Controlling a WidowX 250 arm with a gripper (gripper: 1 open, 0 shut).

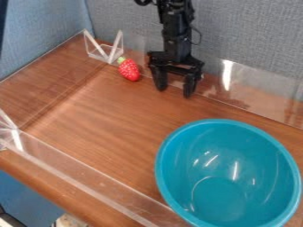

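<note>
A black robot gripper (175,82) hangs at the back of the wooden table, its two fingers apart and pointing down, with nothing seen between them. Just to its left lies a red strawberry (129,70) with a green top. A large turquoise bowl (229,209) fills the front right of the view.
Clear plastic walls (83,176) edge the wooden table (106,124), with white corner pieces (103,50) at the back left. Grey padded panels stand behind. The middle and left of the table are bare.
</note>
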